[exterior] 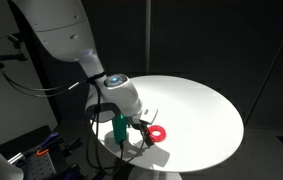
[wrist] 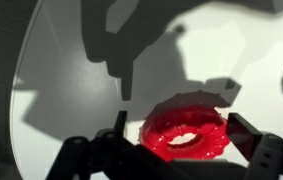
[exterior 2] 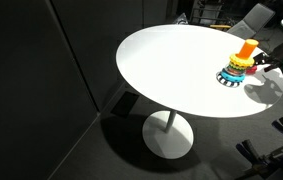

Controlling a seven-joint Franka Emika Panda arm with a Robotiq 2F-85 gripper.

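A glossy red ring [wrist: 171,118] with an open centre shows in the wrist view, apparently on the white table. My gripper is open, with one finger to each side of the ring in this view. From exterior view 1, the red ring [exterior: 158,134] appears close by the gripper's fingers. In exterior view 2, part of the same red ring [exterior 2: 251,70] peeks out behind a colourful stack. Whether the fingers touch the ring cannot be told.
The stack [exterior 2: 238,63], with an orange top above yellow, teal and black-and-white rings, stands near the ring; the arm hides it in exterior view 1. The round white table [exterior 2: 171,60] is otherwise largely bare, with free room toward its far side.
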